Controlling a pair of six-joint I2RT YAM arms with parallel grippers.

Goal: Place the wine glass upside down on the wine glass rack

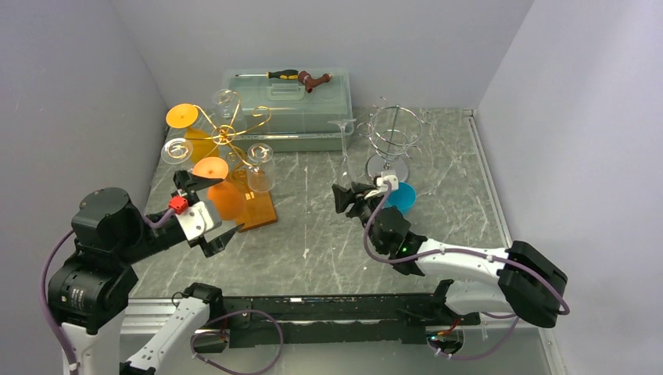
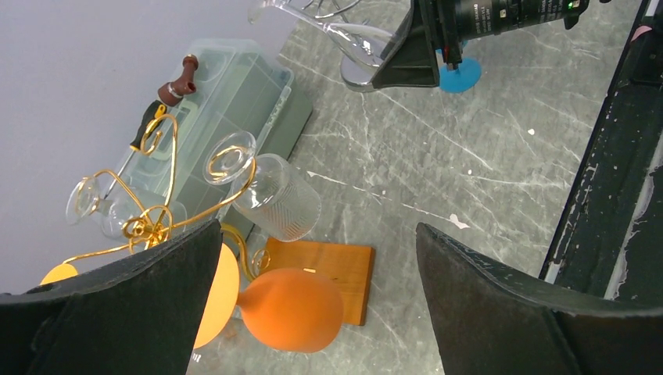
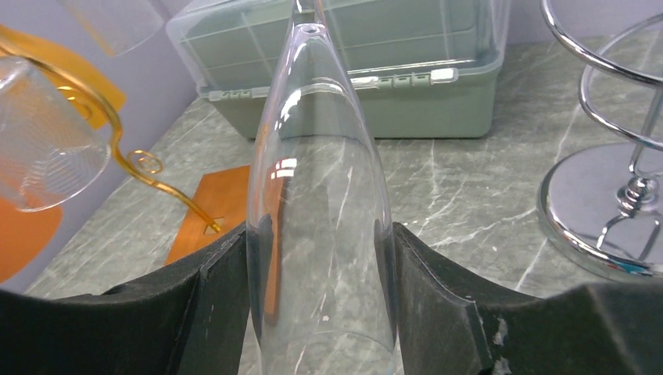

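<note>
A clear wine glass point(image 3: 320, 195) is upside down in my right gripper point(image 1: 342, 199), whose fingers point(image 3: 223, 289) press on both sides of its bowl. Its stem and foot point upward, left of the silver wire rack point(image 1: 395, 141). On the gold rack point(image 1: 227, 134) hang several glasses, among them an orange one point(image 2: 293, 308) and a clear ribbed one point(image 2: 277, 199). My left gripper point(image 1: 218, 216) stands open beside the orange glass; the left wrist view shows wide space between its fingers.
A blue cup point(image 1: 402, 197) stands behind the right gripper, partly covered by it. At the back lies a green toolbox point(image 1: 313, 117) with a screwdriver point(image 1: 283, 75) and a brown pipe piece point(image 1: 314, 80) on its lid. The middle counter is free.
</note>
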